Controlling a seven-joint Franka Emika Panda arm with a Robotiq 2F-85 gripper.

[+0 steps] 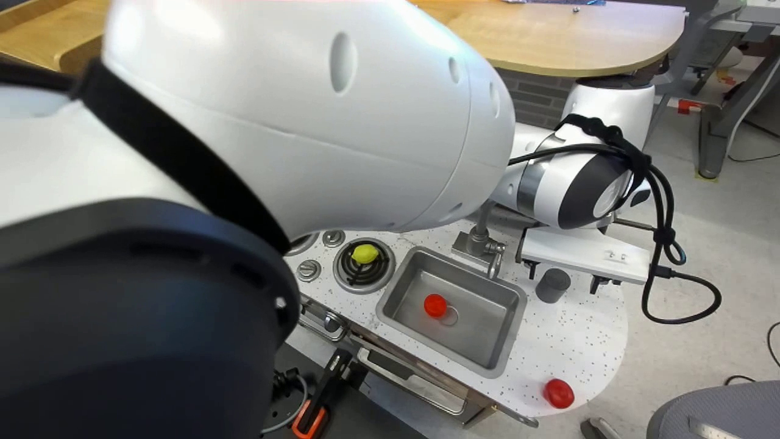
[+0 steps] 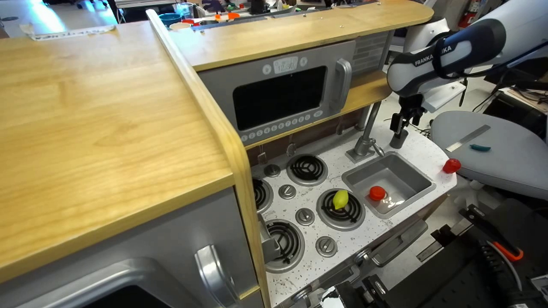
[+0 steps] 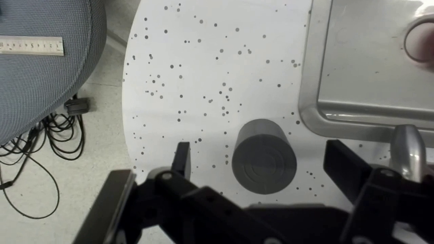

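A dark grey cylinder stands on the speckled white counter, right of the sink and near the faucet. In the wrist view it shows between the widely spread fingers of my open gripper, touching neither. From the second exterior view, my gripper hangs just over the same grey cylinder, its fingers pointing down. The first exterior view shows the cylinder below the white plate on my wrist. A red round object lies in the sink. On a burner rests a yellow lemon-like piece.
Another red object sits at the counter's rounded front edge. The faucet rises close to my gripper's sink side. Open counter stretches between cylinder and front edge. A grey chair stands beyond the counter.
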